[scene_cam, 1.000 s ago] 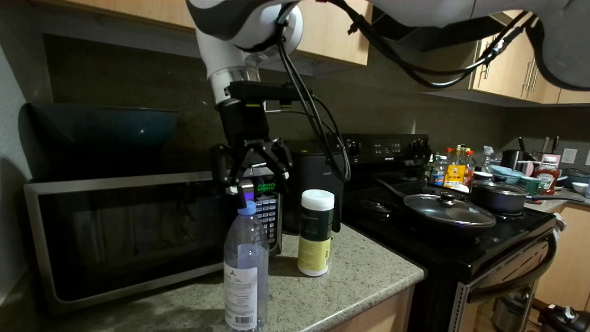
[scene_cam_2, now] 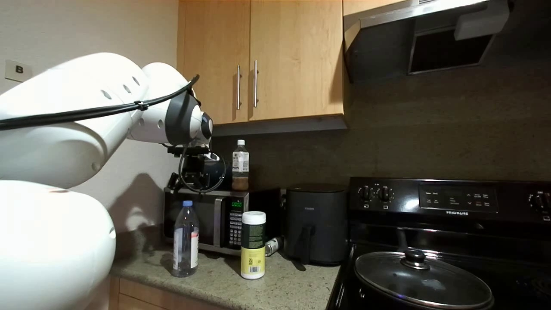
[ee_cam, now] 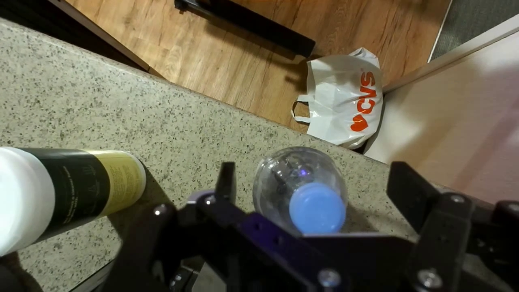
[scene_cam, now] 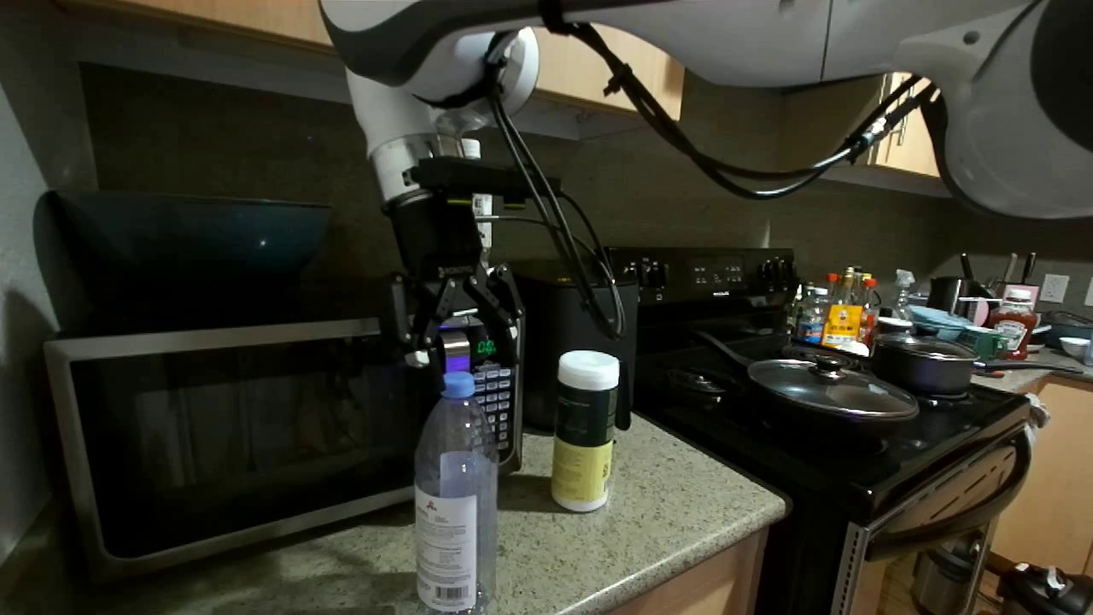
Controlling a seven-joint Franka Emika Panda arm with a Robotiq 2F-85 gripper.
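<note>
A clear plastic bottle (scene_cam: 447, 512) with a blue cap and white label stands upright on the counter, in front of the microwave (scene_cam: 246, 441). My gripper (scene_cam: 461, 354) points down, above and behind the bottle's cap in exterior view 1. In the wrist view the gripper is open, its two fingers wide apart, and the blue cap (ee_cam: 317, 208) shows between them in the picture. Nothing is held. In exterior view 2 the fingers are mostly hidden behind the arm's cable, while the bottle (scene_cam_2: 185, 243) shows whole.
A dark green and yellow canister (scene_cam: 585, 430) with a white lid stands right of the bottle. Behind it is a black air fryer (scene_cam_2: 316, 224). Another bottle (scene_cam_2: 240, 165) stands on top of the microwave. The counter's front edge runs close to the bottle.
In exterior view 1 my arm and gripper have shifted left. The gripper's fingers sit slightly lower in the picture than before. Bottle and canister have stayed in place.
</note>
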